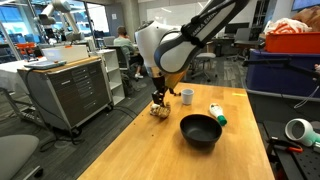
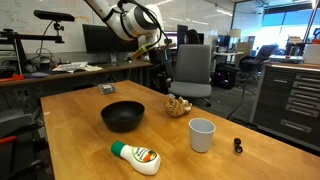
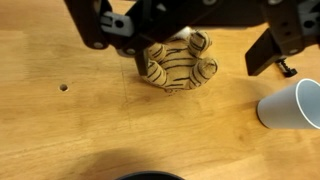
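A tan plush toy with dark stripes (image 3: pixel 180 70) lies on the wooden table. My gripper is open above the toy, its dark fingers spread to either side in the wrist view with the toy showing in the gap. In exterior view 1 the toy (image 1: pixel 160 112) sits just below the gripper (image 1: pixel 164 95). From the other side, the toy (image 2: pixel 177 107) stands clear on the table, the gripper (image 2: pixel 165 82) higher and slightly left of it. Part of the toy is hidden by the gripper body in the wrist view.
Near the toy stands a white cup (image 2: pixel 201 135), with a small black object (image 2: pixel 238 146) beyond it. A black bowl (image 1: pixel 201 130) and a white bottle with a green cap (image 2: pixel 136 158) are also on the table. The table's left part (image 1: pixel 130 155) is bare.
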